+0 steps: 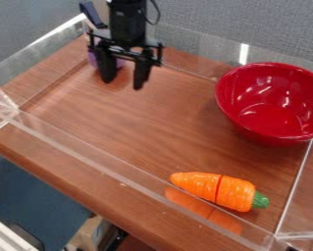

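My black gripper [125,65] hangs at the upper left of the tray, its two fingers spread apart and pointing down, directly in front of a purple round object [96,60] that is mostly hidden behind it. A red bowl [270,103] stands empty at the right. An orange toy carrot [214,185] with a green top lies at the lower right near the front clear wall.
Clear low walls surround the wooden surface [132,127], whose middle is free. A grey wall stands behind. At the lower left, outside the tray, is a blue floor [27,186].
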